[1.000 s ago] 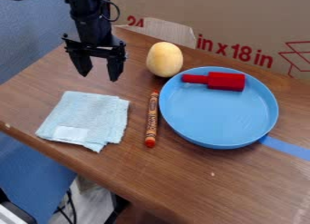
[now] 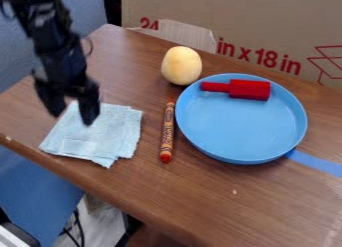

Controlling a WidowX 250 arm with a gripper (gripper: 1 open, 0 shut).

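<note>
My black gripper (image 2: 70,107) is blurred, low over the left part of a folded pale blue cloth (image 2: 100,141); whether it is open or shut is unclear. To the right of the cloth lies an orange marker-like stick (image 2: 168,131) with a red end. A blue plate (image 2: 241,131) holds a red object with a handle (image 2: 247,89) on its back part. A pale yellow rounded object (image 2: 182,65) sits behind, between the stick and the cardboard box.
The cardboard box (image 2: 261,26) stands along the back. A blue tape strip (image 2: 318,163) runs from the plate to the right. The wooden table (image 2: 227,206) is clear at the front; its left edge is near the cloth.
My arm has moved left and down, from above and behind the cloth to low over its left part. The objects on the table look unmoved.
</note>
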